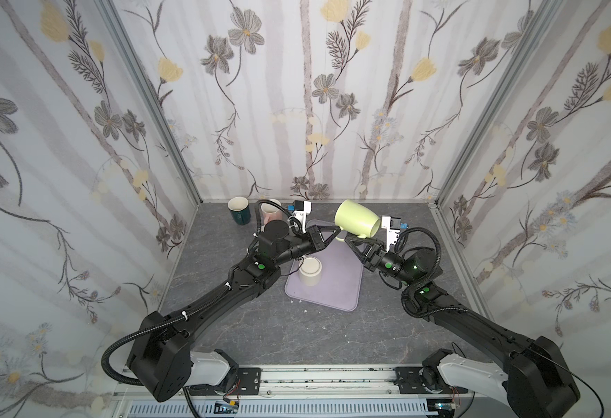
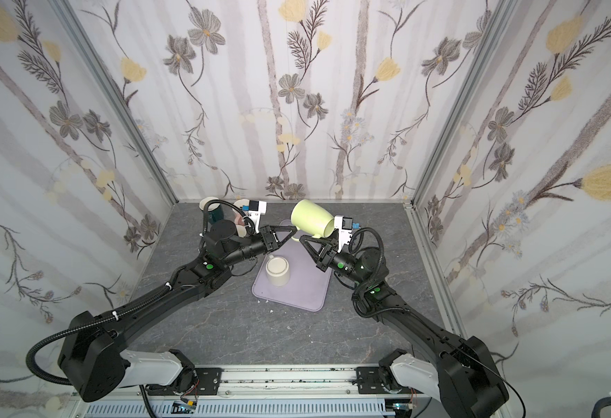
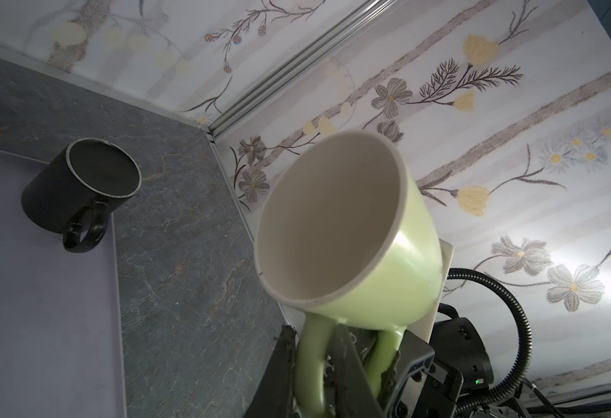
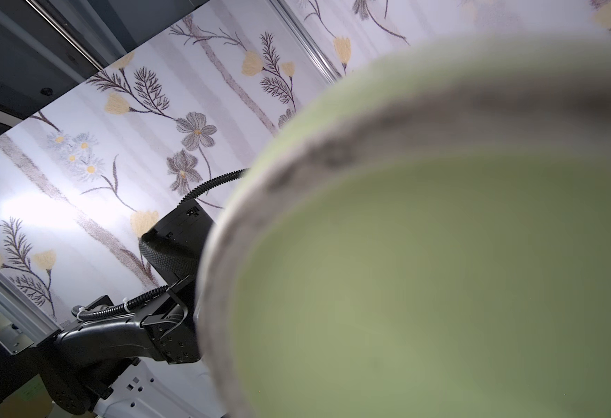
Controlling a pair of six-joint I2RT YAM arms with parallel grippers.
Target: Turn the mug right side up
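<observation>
A pale green mug (image 1: 356, 218) is held in the air above the tray, lying tilted on its side; in the left wrist view its open mouth (image 3: 329, 216) faces that camera and its handle (image 3: 311, 362) hangs below. My left gripper (image 1: 334, 232) is shut on the handle. My right gripper (image 1: 352, 239) is close under and beside the mug; whether its fingers hold it is hard to tell. The mug's green base (image 4: 430, 285) fills much of the right wrist view, very close.
A lilac tray (image 1: 322, 298) holds a cream mug (image 1: 310, 273). A teal mug (image 1: 239, 212) and a pink one stand at the back left, and a black mug (image 3: 54, 198) by the tray's edge. Bare table lies in front of the tray.
</observation>
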